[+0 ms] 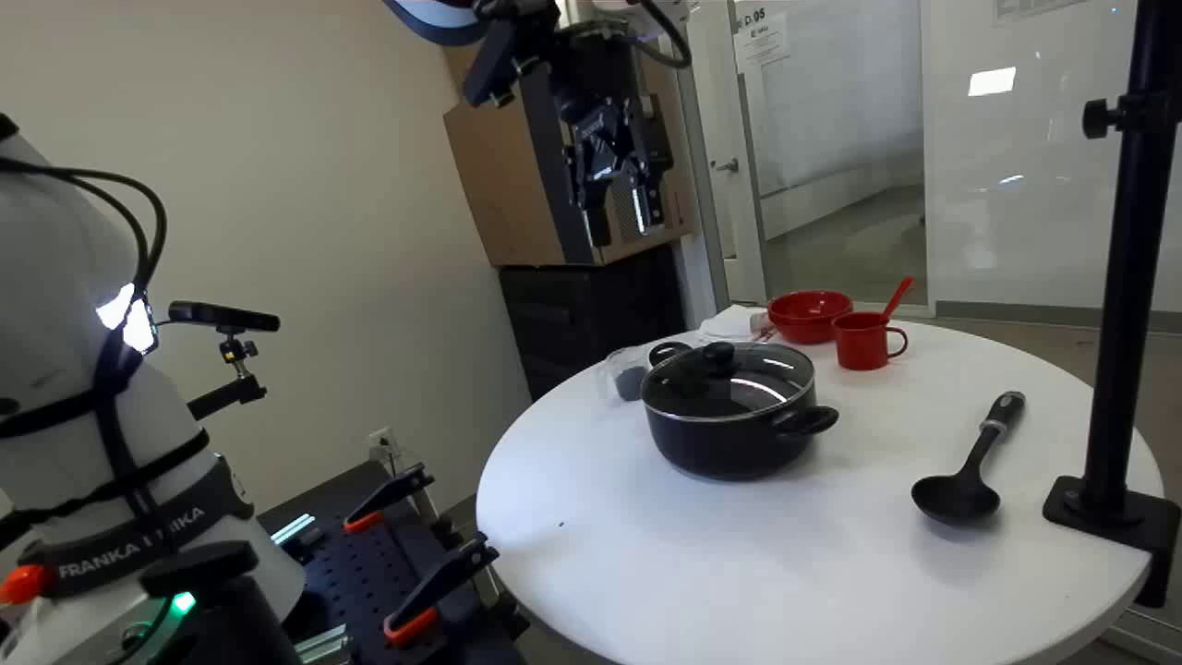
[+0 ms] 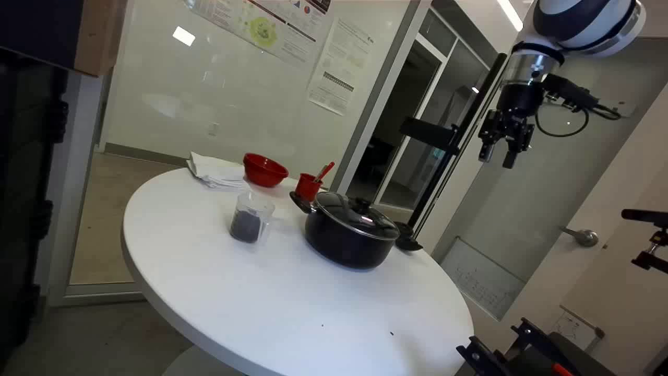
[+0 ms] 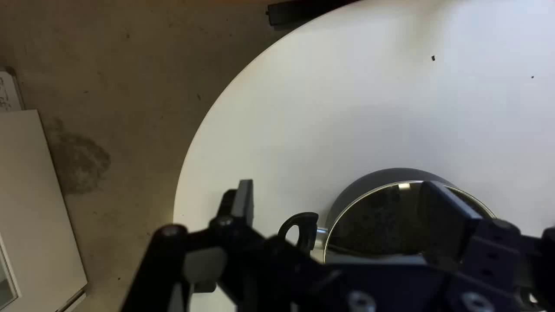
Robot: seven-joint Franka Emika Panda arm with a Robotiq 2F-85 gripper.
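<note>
High above the round white table, my gripper (image 1: 622, 222) hangs open and empty, its fingers pointing down. In the second exterior view the same gripper (image 2: 495, 157) is at the upper right, well clear of everything on the table. A black pot (image 1: 726, 443) stands on the table with its glass lid (image 1: 753, 382) on top. From the wrist, the pot's lid (image 3: 374, 223) shows below the spread fingers (image 3: 243, 203), partly hidden by the gripper. A black ladle (image 1: 961, 493) lies on the table apart from the pot.
A red bowl (image 1: 810, 316), a red mug (image 1: 864, 342) holding a red-handled utensil, folded white cloth (image 2: 216, 170) and a clear cup (image 2: 249, 219) with dark contents surround the pot. A black post (image 1: 1121, 266) rises at the table edge. The table's near part (image 2: 282, 313) is bare.
</note>
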